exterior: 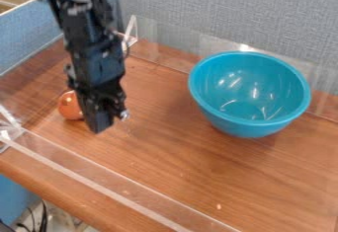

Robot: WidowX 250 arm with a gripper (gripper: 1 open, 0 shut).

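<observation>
My black gripper [101, 108] hangs over the left part of the wooden table, blurred by motion, its tip just beside a round orange object [71, 106] that it partly covers. Whether it touches the object is unclear, as is the state of its fingers. A large teal bowl [251, 94] rests upright on the right half of the table, apart from the gripper.
Clear low panels edge the wooden table [199, 177], with a grey textured wall [224, 14] behind. The middle and front of the table are bare. Cables lie below at the lower left.
</observation>
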